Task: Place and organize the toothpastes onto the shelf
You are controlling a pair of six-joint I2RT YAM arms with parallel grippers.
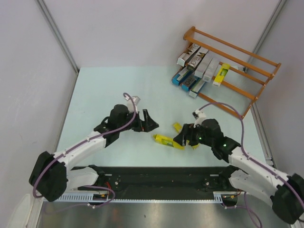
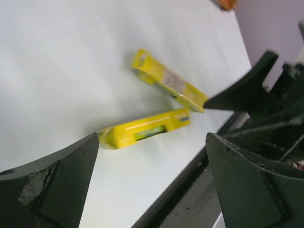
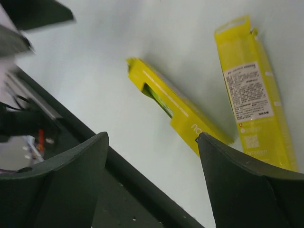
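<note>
Two yellow toothpaste boxes lie on the white table: one horizontal (image 1: 165,140) (image 2: 142,128) (image 3: 166,99), the other angled (image 3: 249,95) (image 2: 173,83), partly under the right arm from above. My right gripper (image 1: 183,137) is open above them, with both boxes ahead of its fingers in the right wrist view. My left gripper (image 1: 145,121) hangs open up and left of the boxes, nothing between its fingers. The wooden shelf (image 1: 256,69) holds several boxes in two tiers, including a yellow one (image 1: 222,73) at the right of the upper row.
The shelf's right part has free room. The left half of the table is clear apart from my left arm. The table's front edge runs just below the boxes.
</note>
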